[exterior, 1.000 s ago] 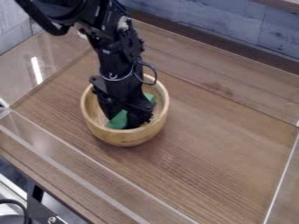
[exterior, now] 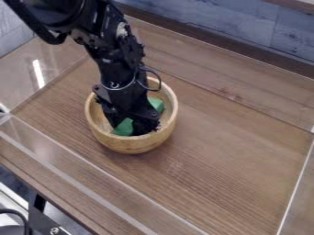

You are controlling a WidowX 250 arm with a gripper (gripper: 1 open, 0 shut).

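A light wooden bowl [exterior: 117,142] sits on the brown table. Inside it lies a green object [exterior: 124,128], largely covered by my black gripper [exterior: 134,119], which reaches down into the bowl from the upper left. The gripper is shut on the green object, though its fingertips are mostly hidden by its own body and the bowl's rim.
The wooden table [exterior: 227,165] is clear to the right of the bowl and behind it. A blue-grey plank wall [exterior: 245,27] stands along the back. The table's near left edge has cables below it.
The arm has shifted slightly within the bowl, and the bowl's outline has stayed in place. The green object stays inside.
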